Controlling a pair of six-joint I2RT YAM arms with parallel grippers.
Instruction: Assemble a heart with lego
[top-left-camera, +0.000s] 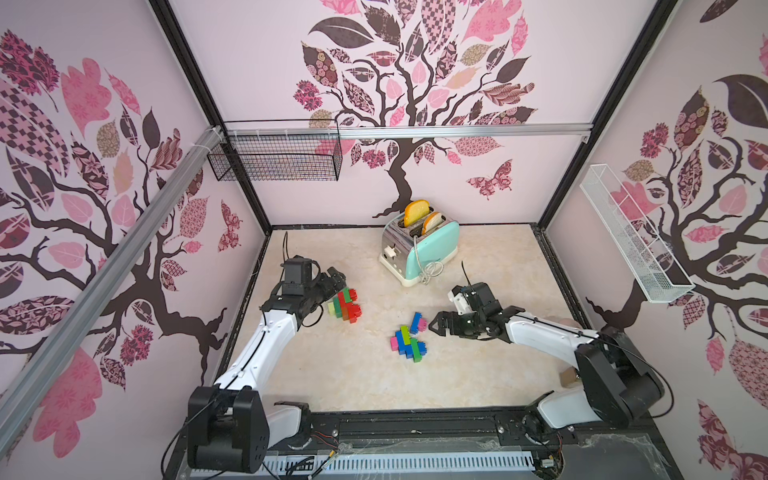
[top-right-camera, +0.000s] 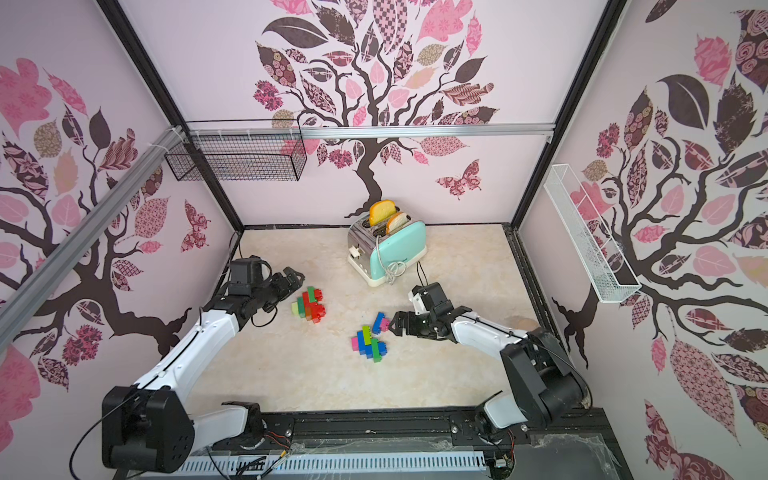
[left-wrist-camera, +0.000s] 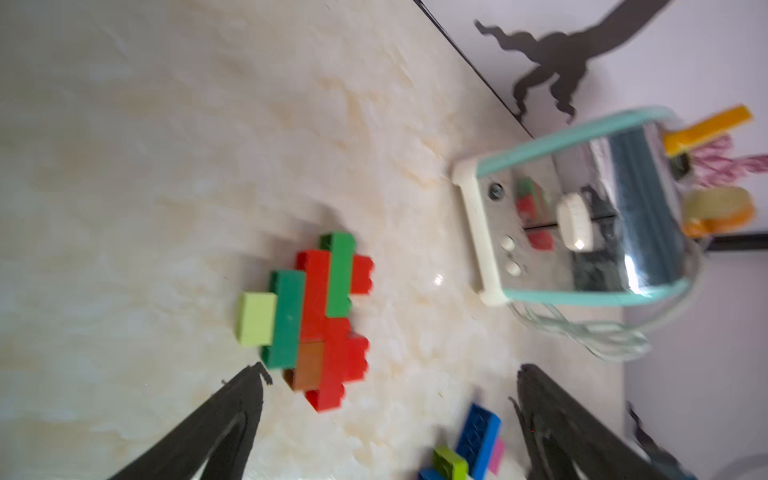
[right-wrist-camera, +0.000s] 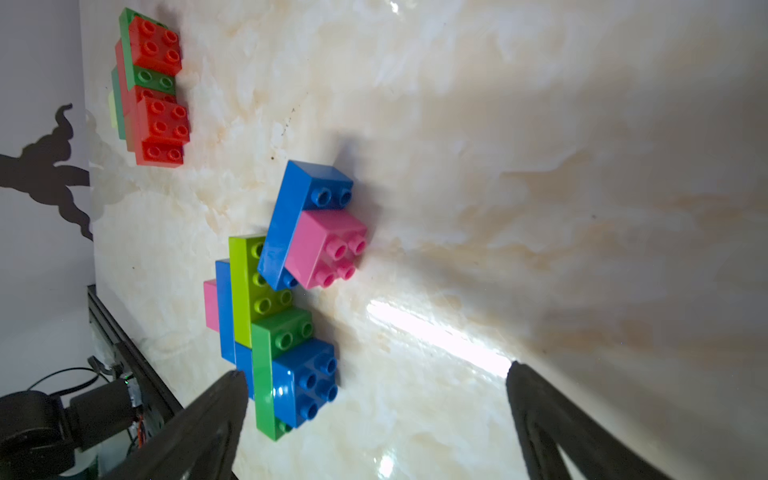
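Observation:
A blue brick with a pink brick on it lies askew beside the lower cluster. Its near end lies close to the lime brick, out of line with the rest; I cannot tell whether they touch. That cluster also holds blue, green and pink bricks. Further left stands a red and green cluster with light green and brown bricks. My right gripper is open to the right of the blue-pink piece, empty. Above and behind the red cluster, my left gripper is open too, nothing between its fingers.
A teal toaster with toast and a coiled cord stands at the back middle. A black wire basket hangs back left, a white one on the right wall. The table front is bare.

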